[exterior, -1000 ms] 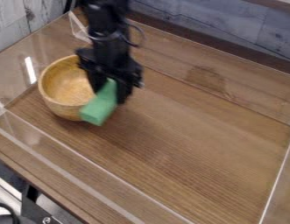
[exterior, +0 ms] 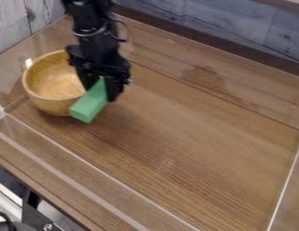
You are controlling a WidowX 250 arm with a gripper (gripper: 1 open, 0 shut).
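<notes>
My black gripper (exterior: 98, 74) reaches down from the top, shut on a green block (exterior: 90, 102). The block hangs tilted at the right edge of a tan wooden bowl (exterior: 44, 86), partly in front of its rim.
The bowl stands at the left of a brown wooden table (exterior: 200, 144). The middle and right of the table are clear. A dark object, perhaps a cable, shows at the bottom left corner.
Since about a second ago, my gripper and the green block have moved slightly left and up. The bowl appears slightly further left.
</notes>
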